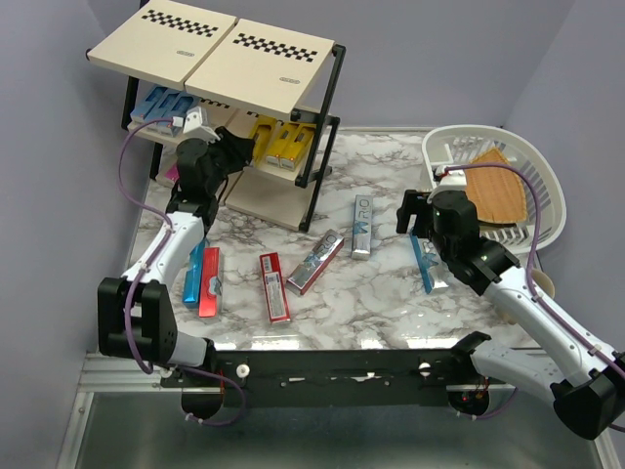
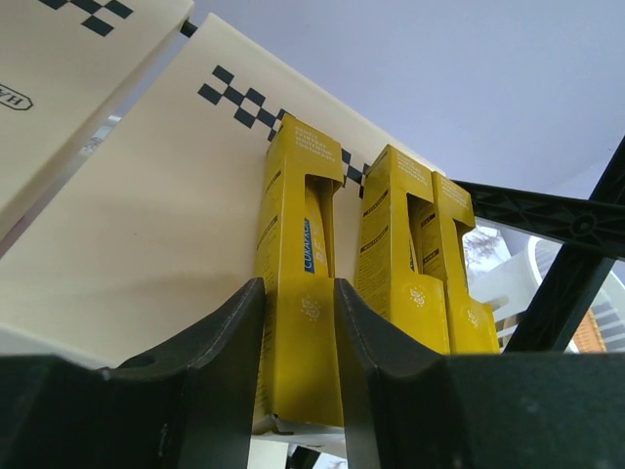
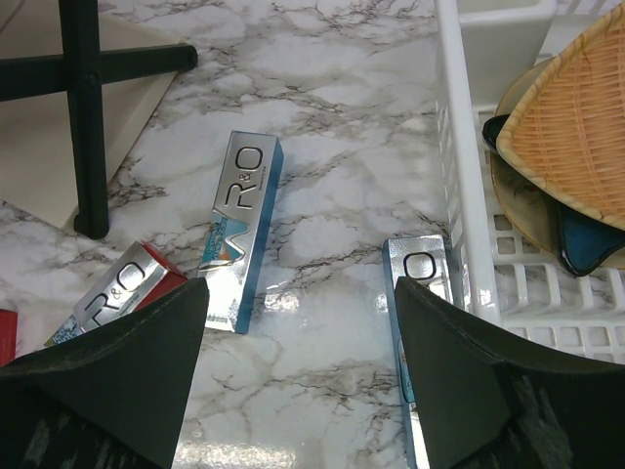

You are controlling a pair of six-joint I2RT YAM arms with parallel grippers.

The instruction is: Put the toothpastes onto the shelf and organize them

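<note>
In the left wrist view, the fingers (image 2: 229,337) of my left gripper stand part open on either side of the leftmost yellow toothpaste box (image 2: 305,342); whether they touch it is unclear. Two more yellow boxes (image 2: 395,264) stand to its right on the shelf (image 1: 256,171). Blue boxes (image 1: 163,106) occupy the shelf's left side. On the counter lie silver-and-blue boxes (image 1: 362,227), red boxes (image 1: 274,288), a red-and-silver box (image 1: 315,262) and a blue box (image 1: 194,274). My right gripper is open and empty above the counter.
A white basket (image 1: 553,200) with a woven tray (image 1: 496,191) stands at the back right. Black posts (image 1: 325,137) frame the shelf's right side. Bare marble counter (image 1: 366,308) shows at the middle front.
</note>
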